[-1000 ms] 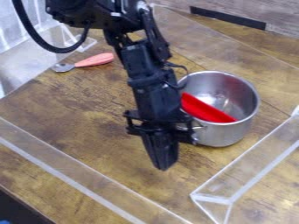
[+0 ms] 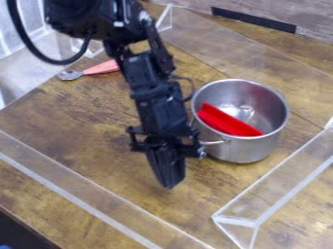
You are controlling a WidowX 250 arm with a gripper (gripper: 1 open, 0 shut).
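My black gripper (image 2: 166, 167) hangs low over the middle of the wooden table, fingertips pointing down, shut with nothing visible between its fingers. Just right of it is a steel pot (image 2: 256, 102) with a long red object (image 2: 228, 124) lying inside. A spoon with a pink-red handle (image 2: 101, 67) lies at the back left, partly behind the arm.
Clear plastic walls border the table at the left, front and right (image 2: 294, 193). The bare wood (image 2: 72, 126) to the left of my gripper is free. The pot takes up the right middle.
My gripper has shifted a little to the left and back from where it was a second ago. The pot and spoon look unmoved.
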